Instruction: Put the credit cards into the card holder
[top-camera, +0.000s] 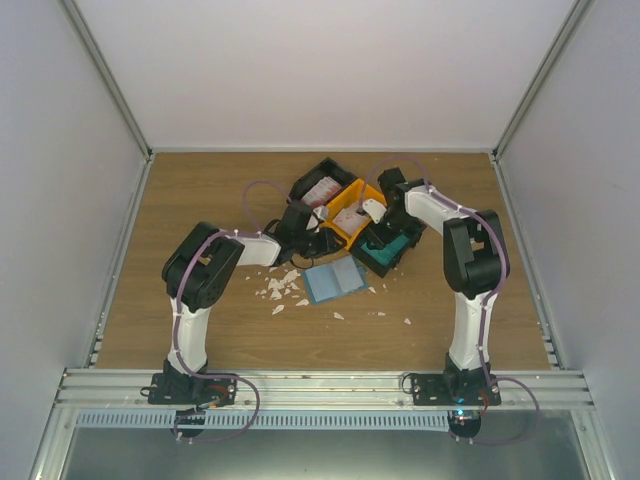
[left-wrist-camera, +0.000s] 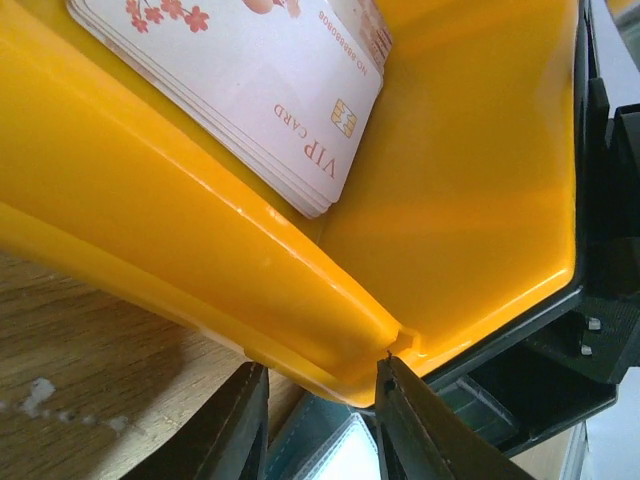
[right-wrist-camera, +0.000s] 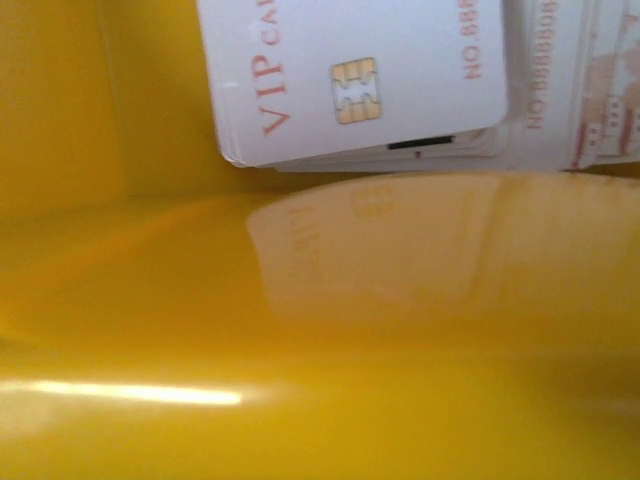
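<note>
A yellow tray holds white VIP cards, also seen close up in the right wrist view. My left gripper is at the tray's near corner, its fingers on either side of the yellow rim, apparently shut on it. My right gripper is over the right part of the tray and the adjoining dark box with teal inside; its fingers are out of the right wrist view, and the top view is too small to show their state.
A dark box with cards stands behind the yellow tray. A blue-edged flat holder lies in front, with scattered white pieces beside it. The wooden table is clear at both sides and near the front.
</note>
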